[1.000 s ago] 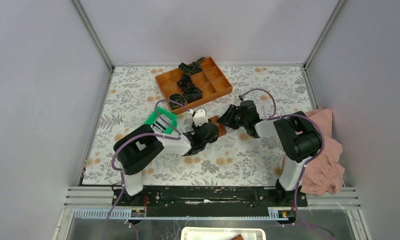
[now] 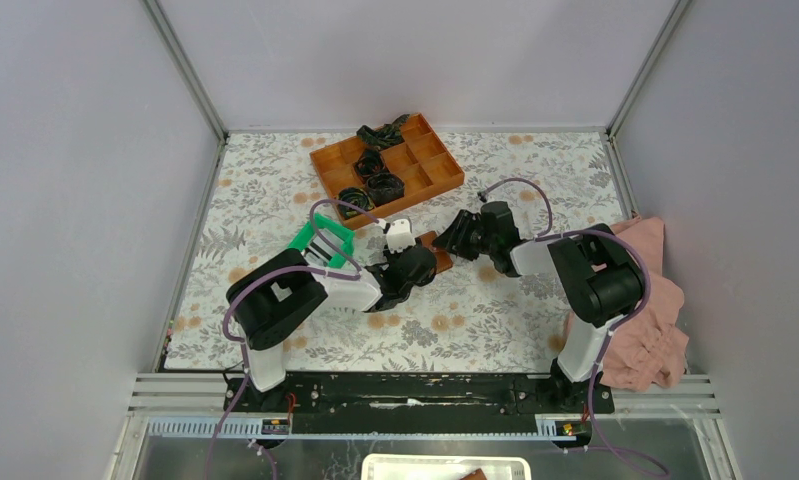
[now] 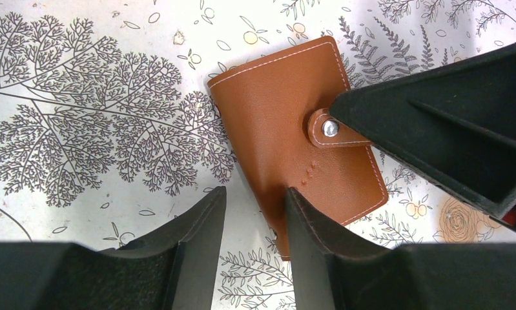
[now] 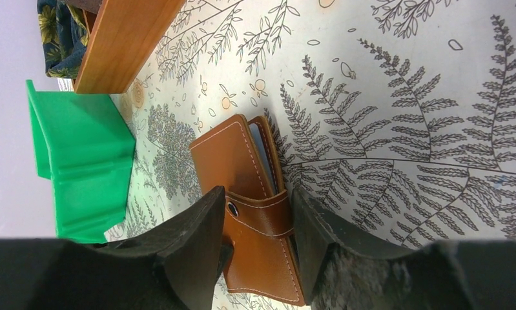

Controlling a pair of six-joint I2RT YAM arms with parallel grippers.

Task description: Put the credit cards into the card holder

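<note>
The brown leather card holder (image 3: 287, 110) lies closed on the patterned table between both grippers, its strap with a metal snap (image 3: 330, 128) folded over the front. In the left wrist view my left gripper is at the holder's folded edge, its fingers apart, one overlapping the leather. My right gripper stands open around the strap side, with the strap (image 4: 265, 214) showing between its fingers. A pale strip (image 4: 263, 154) shows inside the holder's open edge; whether it is a card I cannot tell. No loose card is clearly visible.
Behind stands a wooden compartment box (image 2: 445, 172) with dark coiled items. A green container (image 2: 340, 232) is close to the left arm. Pink cloth (image 2: 655, 320) lies far right. Bare table (image 2: 445, 335) extends in front of the holder.
</note>
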